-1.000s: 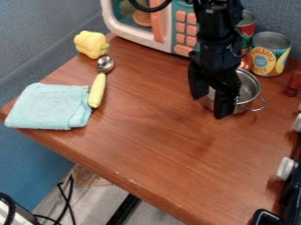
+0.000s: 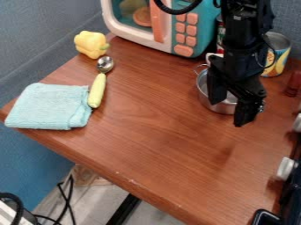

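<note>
My black gripper [image 2: 242, 98] hangs over the right part of a steel pot [image 2: 214, 98] on the wooden table [image 2: 141, 167], hiding much of it; whether its fingers are open or shut on the pot cannot be made out.
A toy microwave [image 2: 156, 25] stands at the back, a can [image 2: 277, 54] and a red bottle [image 2: 294, 83] at right. A yellow pepper [image 2: 91, 43], spoon [image 2: 99, 86] and folded towel [image 2: 49, 105] lie left. The front middle is clear.
The gripper has moved right to the pot's right side, now covering the handle there and part of the can behind. The pot's left handle has come into view.
</note>
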